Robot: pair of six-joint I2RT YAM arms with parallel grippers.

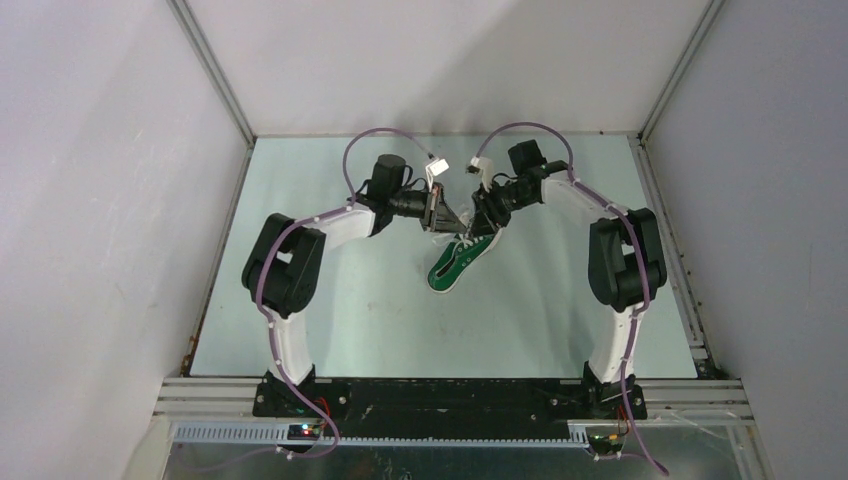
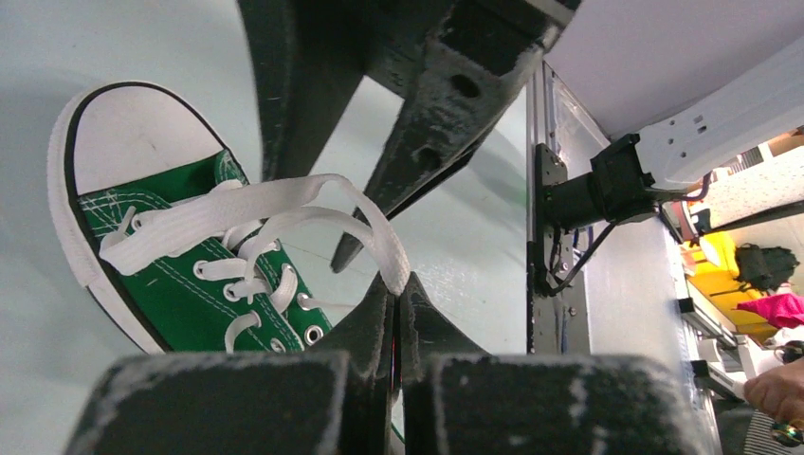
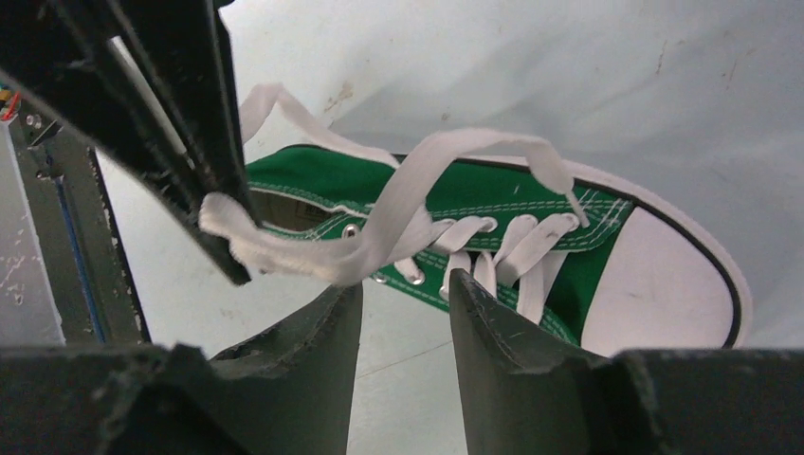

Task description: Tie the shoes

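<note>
A green canvas shoe [image 1: 455,262] [image 2: 171,284] [image 3: 645,275] with white toe and white laces lies on the pale table under both grippers. My left gripper [image 1: 447,222] is shut on a white lace [image 2: 379,237], which arches up from the shoe. My right gripper [image 1: 478,225] is part open beside the left one, just above the laces. In the right wrist view a lace band [image 3: 417,180] loops in front of its fingers; whether any lies between them is unclear.
The table [image 1: 330,330] is clear around the shoe. A metal rail runs along its front edge, and walls enclose the back and sides.
</note>
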